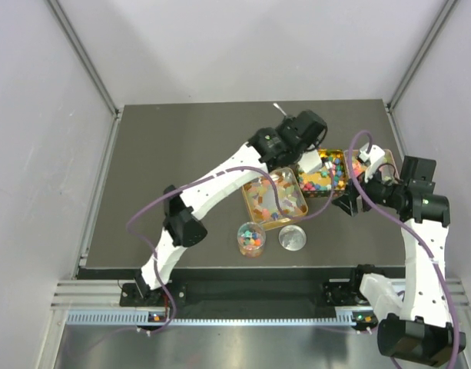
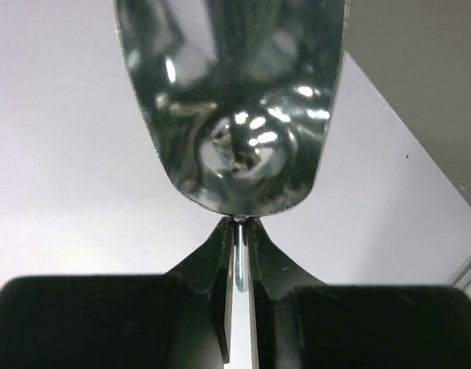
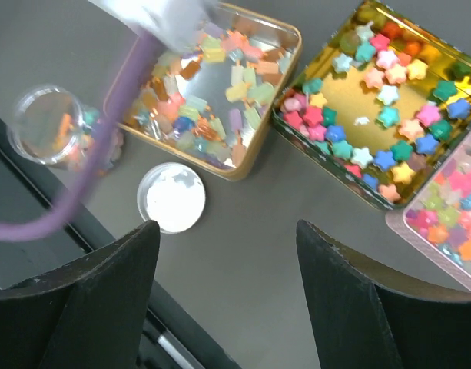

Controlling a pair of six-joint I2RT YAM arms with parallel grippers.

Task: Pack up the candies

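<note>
My left gripper is shut on a shiny metal scoop (image 2: 227, 100), which is raised behind the candy trays in the top view, its bowl showing no clear candies. A silver tray (image 3: 203, 77) holds popsicle-shaped pieces, a gold tray (image 3: 350, 100) holds coloured star candies, and a pink-rimmed tray (image 3: 442, 250) holds more. My right gripper stands open and empty over the table at the front right of the trays.
A clear jar (image 1: 251, 244) with candies and a round silver lid (image 3: 172, 198) sit near the front edge. The left half of the table (image 1: 158, 146) is clear. Purple cables arch over both arms.
</note>
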